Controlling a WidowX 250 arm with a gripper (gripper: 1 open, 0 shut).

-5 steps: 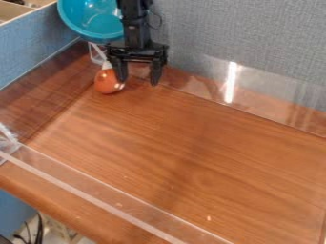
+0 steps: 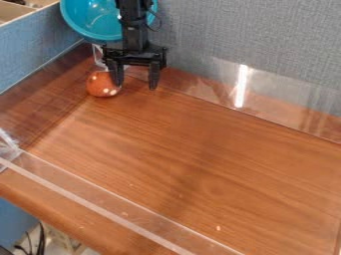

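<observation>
An orange-red round object sits on the wooden table near the back left. My black gripper hangs just right of it, its fingers open and pointing down, with the left finger close against the object; whether they touch I cannot tell. Behind the arm a turquoise bowl stands upright at the back wall.
The wooden table is clear across the middle and right. Transparent strips edge it. Grey padded walls stand at the back and left. A clear crumpled item lies at the left edge, with cables below the front left corner.
My gripper has moved slightly left over the last second, staying close to the orange-red object, which has also shifted left.
</observation>
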